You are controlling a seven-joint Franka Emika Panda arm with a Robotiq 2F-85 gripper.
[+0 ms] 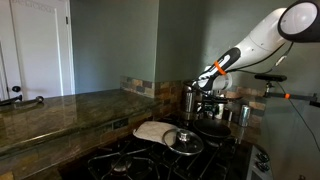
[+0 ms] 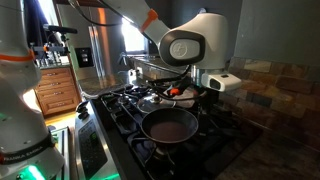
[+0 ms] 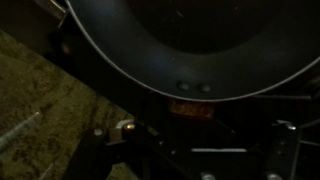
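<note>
A dark frying pan (image 1: 212, 128) rests on the stovetop, its round bowl (image 2: 170, 126) facing up in exterior view 2. The wrist view shows part of the pan (image 3: 195, 70) close by, with two rivets near its rim. My gripper is open, its dark fingers set wide apart at the bottom of that view with nothing seen held between them. In exterior view 1 the gripper is small and dark, at the pan's far side. A pan handle cannot be made out clearly.
A glass lid (image 1: 184, 141) lies on the stove beside the pan, near a light cloth (image 1: 153, 131). Black burner grates (image 1: 125, 162) surround them. Canisters (image 1: 244, 116) stand behind the pan by the wall. The long counter (image 1: 70, 113) is mostly clear.
</note>
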